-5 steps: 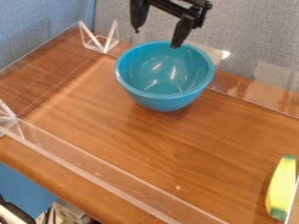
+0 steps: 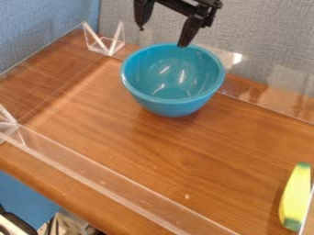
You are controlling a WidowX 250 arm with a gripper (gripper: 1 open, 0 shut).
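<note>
My black gripper [image 2: 163,29] hangs at the top centre, open, its fingers spread above the back rim of a turquoise bowl [image 2: 172,92]. The bowl stands upright on the wooden table toward the back, and its visible inside is empty. At the right edge lies a yellow banana-like object [image 2: 296,195], pale green at its ends, well away from the gripper.
Clear plastic walls edge the table [image 2: 160,170] at front and back, with white braces [image 2: 106,40] at the back left and left side. Grey and blue padded walls stand behind. The middle and front of the table are clear.
My gripper has risen very slightly over the last second. The bowl and the yellow object have not moved.
</note>
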